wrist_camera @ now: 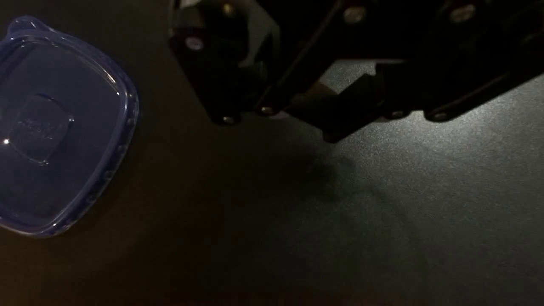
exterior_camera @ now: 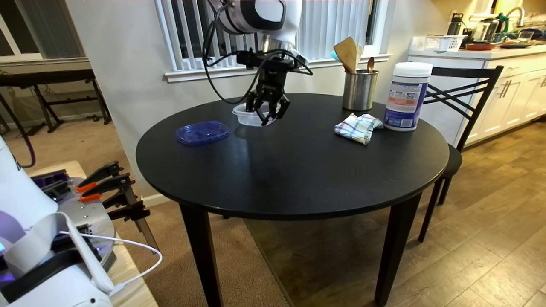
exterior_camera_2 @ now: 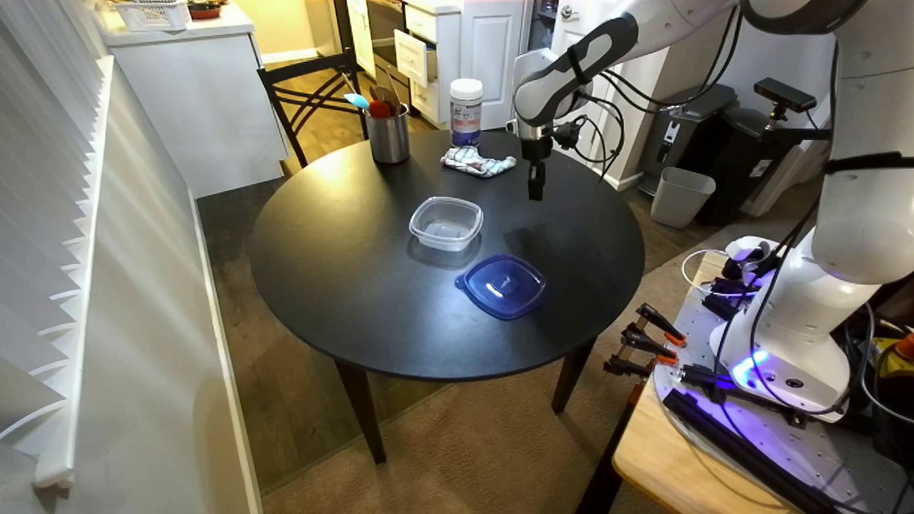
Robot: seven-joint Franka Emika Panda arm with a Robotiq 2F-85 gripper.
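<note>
The blue translucent lid (exterior_camera_2: 505,286) lies flat on the black table, beside the clear container. In the wrist view the lid (wrist_camera: 61,122) is at the left edge, partly cut off and outside my fingers. My gripper (exterior_camera_2: 536,195) hangs above the table, nearer the robot's side. It is shut with nothing between its fingers. From exterior view 1 the gripper (exterior_camera: 267,117) partly covers the clear container (exterior_camera: 249,117), with the lid (exterior_camera: 202,132) to its left. The empty clear container (exterior_camera_2: 446,230) stands upright with its opening up.
A checked cloth (exterior_camera: 358,128), a tall wipes tub (exterior_camera: 408,97) and a metal utensil holder (exterior_camera: 359,91) stand along the right side of the table in exterior view 1. The front and middle of the black table (exterior_camera: 291,174) are clear.
</note>
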